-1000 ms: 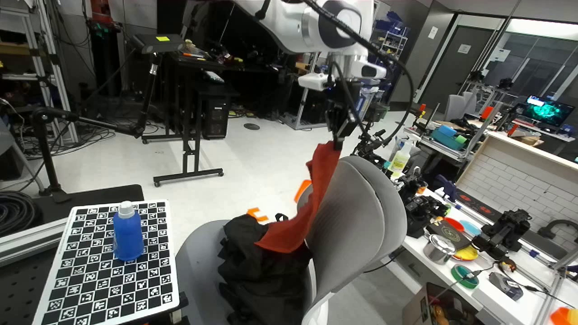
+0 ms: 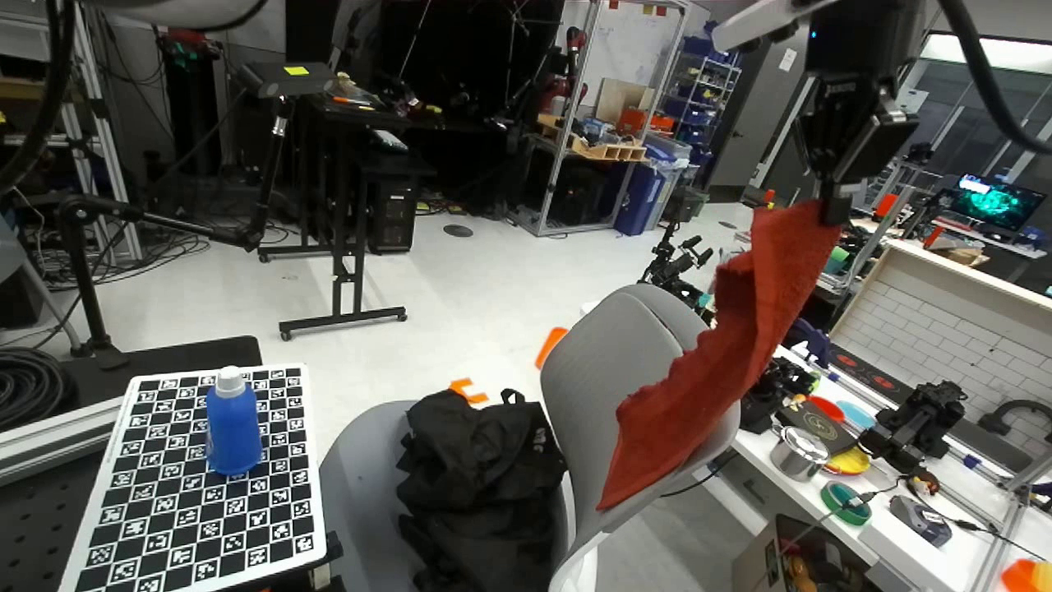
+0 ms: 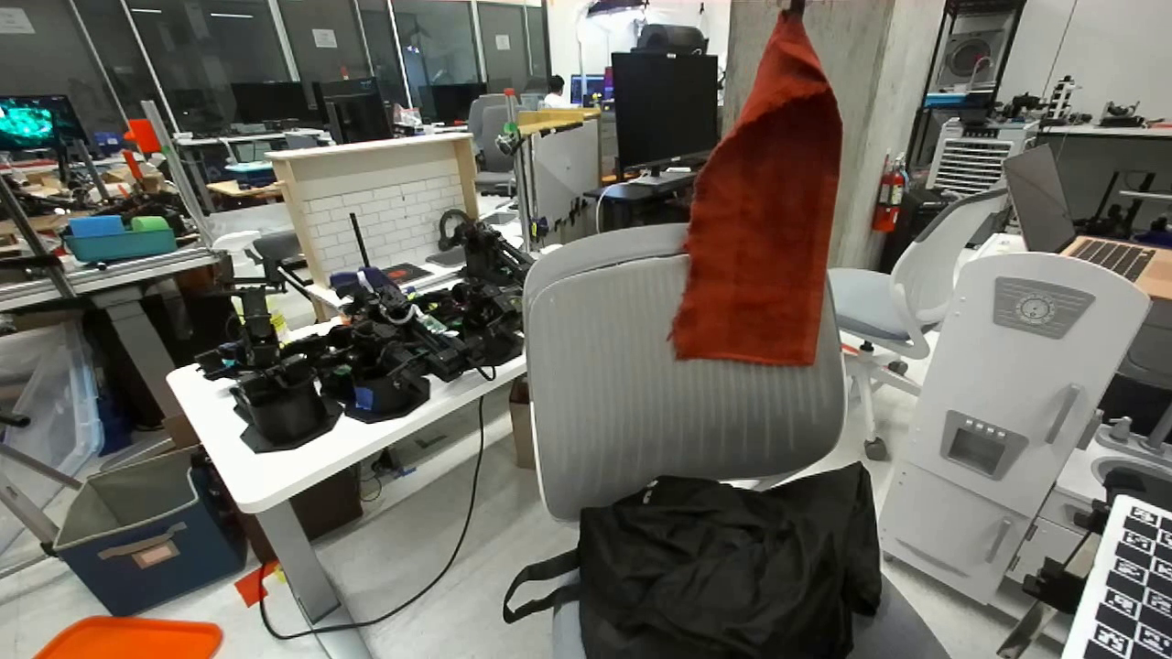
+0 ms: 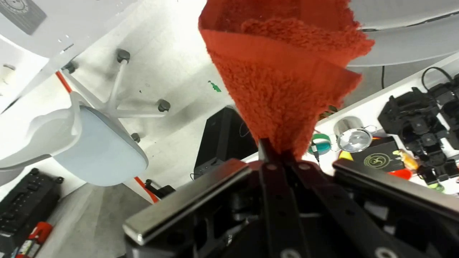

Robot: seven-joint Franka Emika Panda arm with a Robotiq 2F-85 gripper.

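A red towel [image 2: 712, 365] hangs from my gripper [image 2: 834, 202], pinched by one end, high beside the grey office chair. Its lower part slants across the chair's backrest [image 2: 621, 365] in exterior view 1. Seen in exterior view 2, the towel [image 3: 769, 220] drops from the top of the picture and overlaps the right part of the backrest [image 3: 670, 406]. The wrist view has the towel [image 4: 275, 86] running away from the closed fingertips, thin cloth between them. Whether its lower end touches the chair I cannot tell.
A black bag [image 2: 483, 474] lies on the chair seat. At the left, a blue bottle [image 2: 233, 424] stands on a checkered board [image 2: 108, 552]. Cluttered white table [image 3: 231, 461] stands beside the chair; a toy fridge [image 3: 989, 417] is on its other side.
My gripper has risen and moved right in exterior view 1, carrying the towel. The towel's lower end has left the bag and seat area for the backrest's side.
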